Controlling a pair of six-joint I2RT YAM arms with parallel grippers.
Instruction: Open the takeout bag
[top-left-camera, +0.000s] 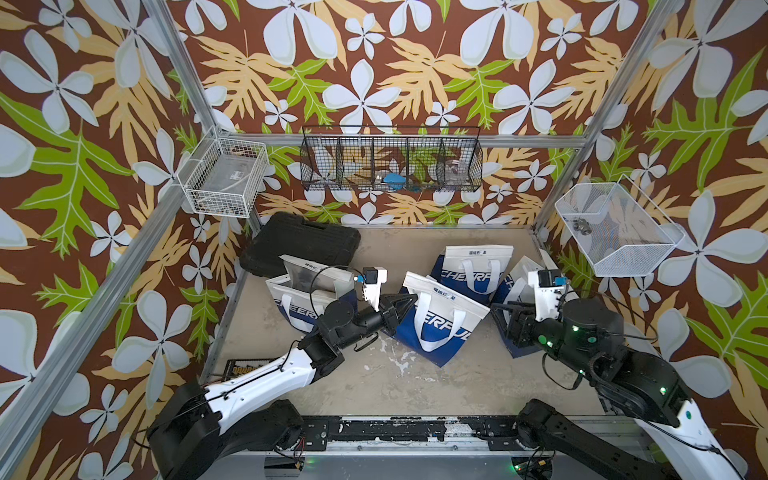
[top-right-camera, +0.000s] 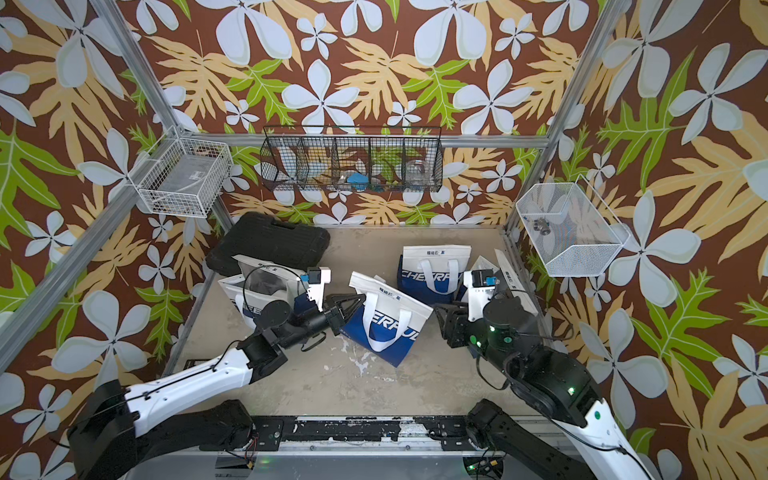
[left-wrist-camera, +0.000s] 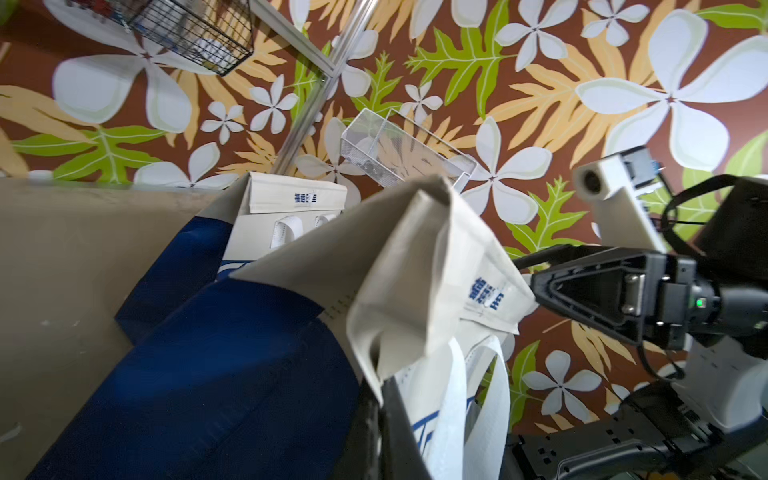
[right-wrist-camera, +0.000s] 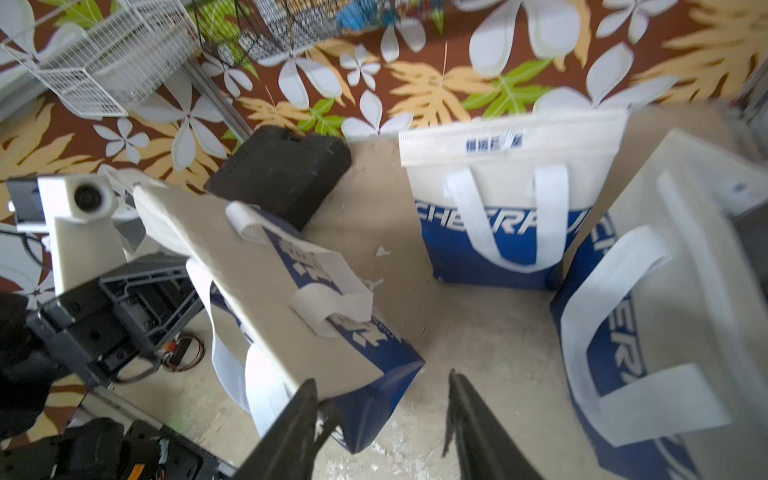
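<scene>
The central blue-and-white takeout bag (top-left-camera: 437, 344) leans on the table with its handles hanging down. My left gripper (top-left-camera: 406, 306) is at its upper left; in the left wrist view its fingers are shut at the pale upper fold of the bag (left-wrist-camera: 404, 304), and whether fabric is between them is hard to tell. My right gripper (top-left-camera: 512, 317) hovers to the right of this bag. In the right wrist view its fingers (right-wrist-camera: 472, 432) stand apart with nothing between them, beside the bag's upper edge (right-wrist-camera: 336, 360).
Other bags stand behind (top-left-camera: 472, 268), at the right (right-wrist-camera: 664, 344) and at the left (top-left-camera: 296, 300). A black case (top-left-camera: 288, 240) lies at back left. Wire baskets (top-left-camera: 225, 176) hang above. The front of the table (top-left-camera: 400, 392) is bare except for a small dark object at the left.
</scene>
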